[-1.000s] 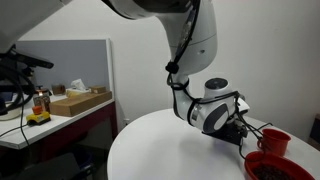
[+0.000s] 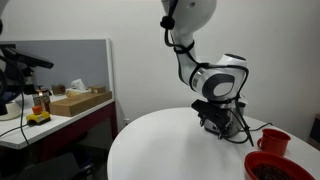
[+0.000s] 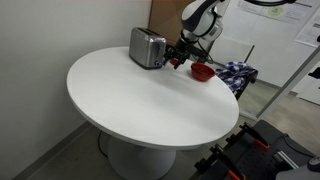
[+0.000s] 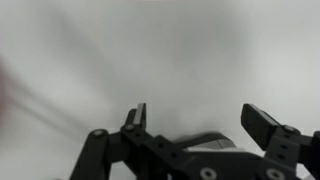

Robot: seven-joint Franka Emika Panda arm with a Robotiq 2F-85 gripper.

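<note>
My gripper stands open in the wrist view, its two fingers wide apart and the pale tabletop behind them. A dark curved edge and something pale show low between the fingers; I cannot tell what they are. In exterior view 1 the arm reaches down low over the white table [image 2: 165, 150], left of a red mug [image 2: 273, 142] and a red bowl [image 2: 249, 168]. A silver and black toaster [image 3: 147, 47] stands on the table beside the arm in exterior view 2. The arm mostly hides the toaster in exterior view 1.
Dark contents lie in the red bowl. A patterned cloth [image 3: 236, 76] is beyond the table in exterior view 2. Boxes [image 2: 80, 103] rest on a side surface at the left of exterior view 1. Much of the round table is bare.
The arm's lower part has turned and shifted to the right, in exterior view 1, and its upper links have swung. The mug and bowl have stayed in place.
</note>
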